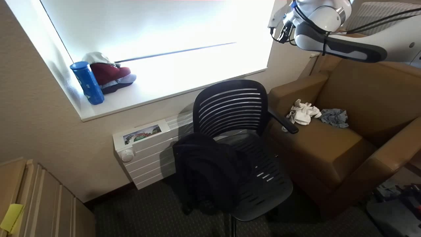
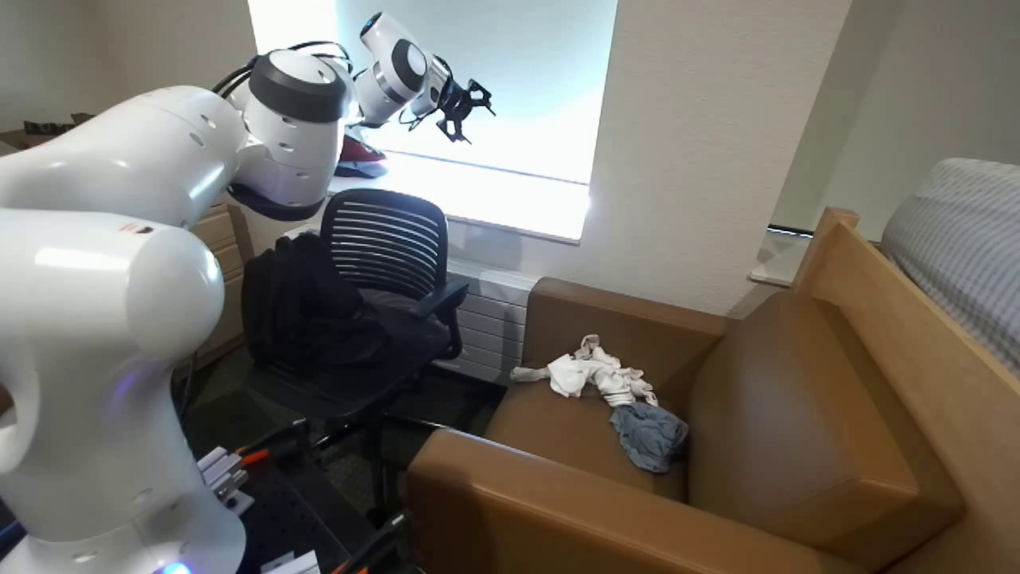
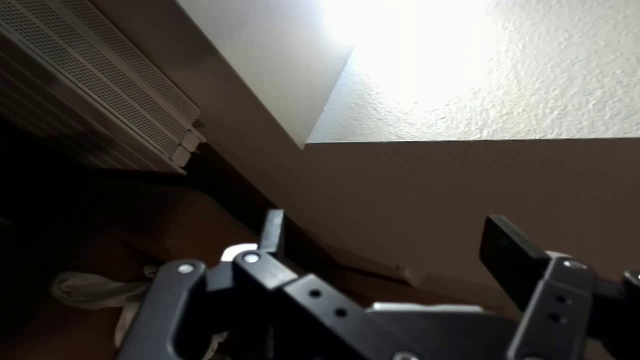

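Note:
My gripper (image 2: 480, 126) is open and empty, held high in front of the bright window in the second exterior view. Both black fingers (image 3: 273, 231) stand wide apart in the wrist view, with wall, window corner, heater and part of the armchair beyond them. Far below, a crumpled white cloth (image 2: 594, 373) lies on the seat of the brown armchair (image 2: 555, 430). Touching it is a grey-blue cloth (image 2: 650, 435), bunched toward the backrest. In the wrist view, part of the white cloth (image 3: 99, 291) shows dimly at lower left.
A black office chair (image 1: 233, 104) bearing a dark backpack (image 1: 209, 170) stands beside the armchair. On the windowsill (image 1: 169, 85) are a blue canister (image 1: 87, 83) and several caps (image 1: 110, 74). A wooden bed frame (image 2: 918, 296) rises behind the armchair. The air above the armchair seat is clear.

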